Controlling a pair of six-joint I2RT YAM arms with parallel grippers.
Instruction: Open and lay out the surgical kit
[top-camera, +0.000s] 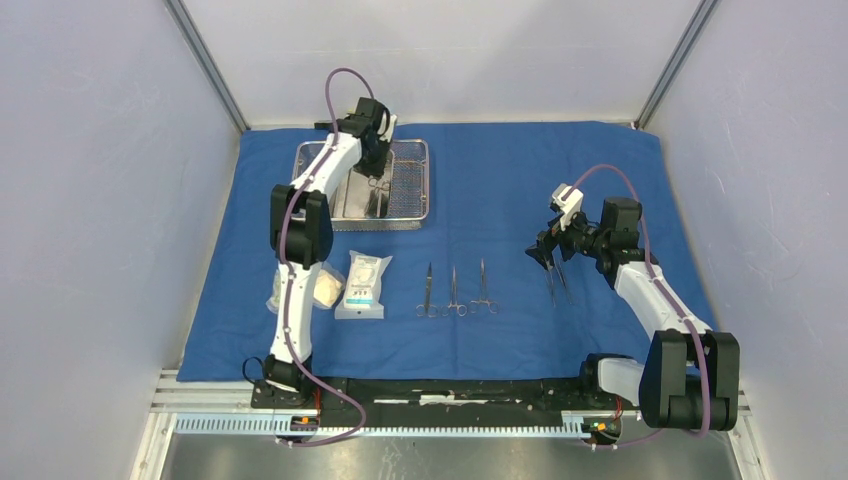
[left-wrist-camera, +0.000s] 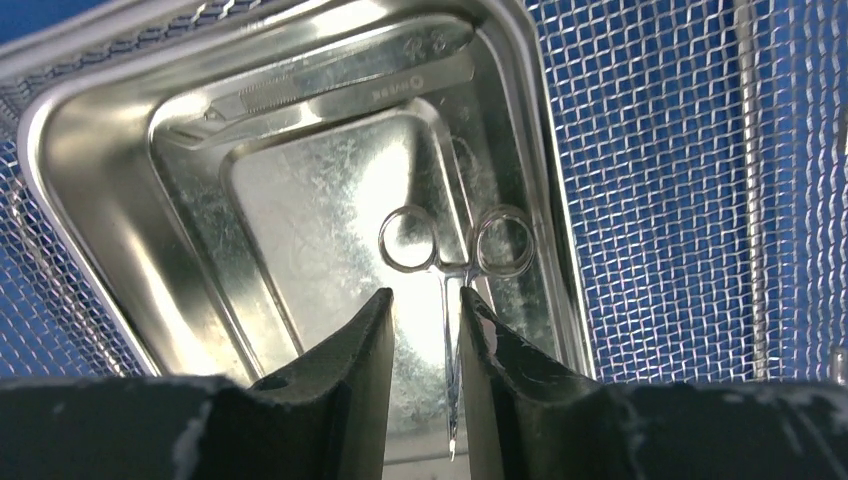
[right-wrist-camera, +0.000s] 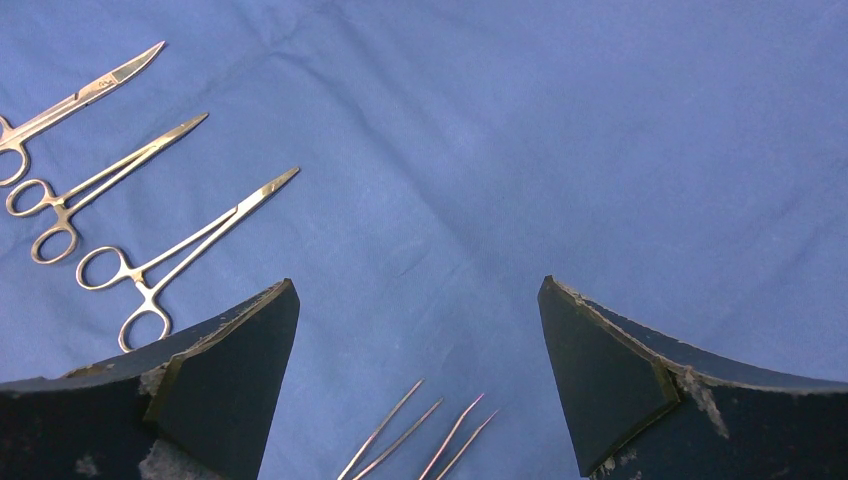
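Note:
My left gripper is open above a steel tray (left-wrist-camera: 310, 205) in the back-left wire basket (top-camera: 410, 200). Inside the tray lies a ring-handled instrument (left-wrist-camera: 449, 320); its shaft appears in the gap between my fingers, touching neither visibly. A flat, slim instrument (left-wrist-camera: 340, 100) rests along the tray's far side. On the right, my open right gripper hovers over the cloth with nothing between its fingers. Two pairs of tweezers (right-wrist-camera: 388, 430) lie low in the right wrist view. Scissors (top-camera: 428, 292) and two ring-handled clamps (top-camera: 455, 292) are laid side by side on the cloth.
A white sealed packet (top-camera: 362, 285) and a clear bag with pale contents (top-camera: 327, 288) lie in front of the basket, the bag partly behind my left arm. The blue cloth (top-camera: 480, 180) is bare through the middle and back right.

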